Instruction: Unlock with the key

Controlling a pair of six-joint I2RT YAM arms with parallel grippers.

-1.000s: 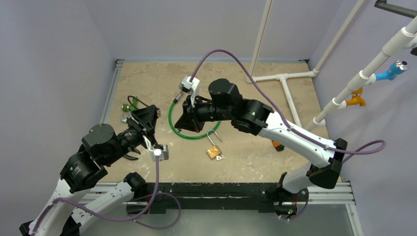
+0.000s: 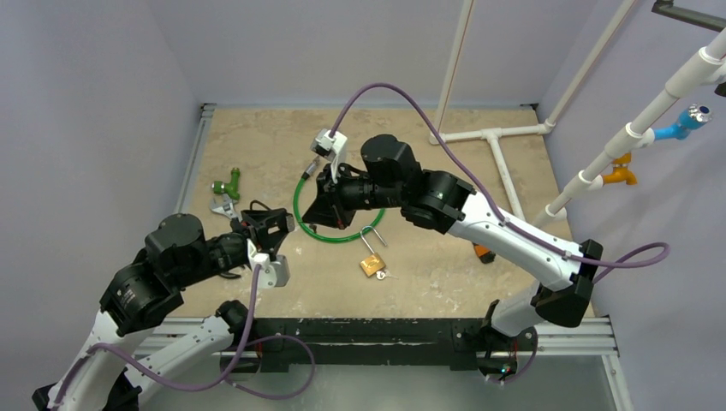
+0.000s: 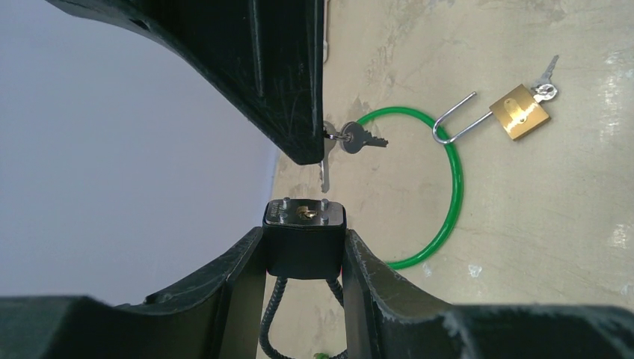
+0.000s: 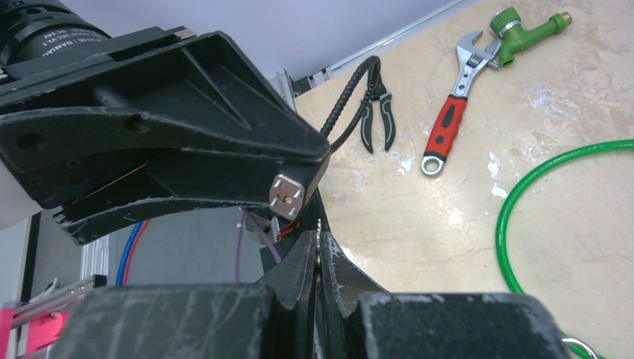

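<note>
My left gripper (image 2: 272, 224) is shut on a black lock (image 3: 303, 239) with a cable loop, its metal keyhole face (image 4: 286, 196) toward my right gripper. My right gripper is shut, with keys (image 3: 357, 138) on a ring at its tips; a thin blade sticks out between them, a short gap from the lock in the left wrist view. A brass padlock (image 2: 371, 265) with a key (image 3: 546, 82) in it lies on the table.
A green hose (image 2: 334, 240) lies mid-table. An adjustable wrench (image 4: 445, 123), black-handled pliers (image 4: 387, 120) and a green nozzle (image 4: 531, 37) lie at the left. White pipes with taps (image 2: 618, 175) line the right. The front middle has the brass padlock on it.
My left gripper has come rightward and turned, carrying the lock. My right arm, with the keys, is close to where it was a second ago.
</note>
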